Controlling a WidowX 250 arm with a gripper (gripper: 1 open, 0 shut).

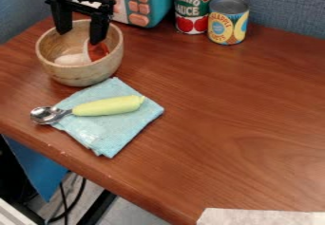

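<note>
My black gripper point(80, 20) is at the top left, open, with its two fingers reaching down into a wooden bowl point(79, 69). Inside the bowl are a reddish object point(97, 50) and a pale item point(70, 59); the fingertips are near the red one. A light blue folded cloth point(105, 132) lies in front of the bowl, with a scoop point(109, 105) with a pale yellow handle on it.
A teal toy appliance point(146, 6), a sauce can point(192, 10) and a yellow-labelled can point(227, 23) stand along the back. The right of the wooden table point(241, 115) is mostly clear. A white sheet lies at the front right.
</note>
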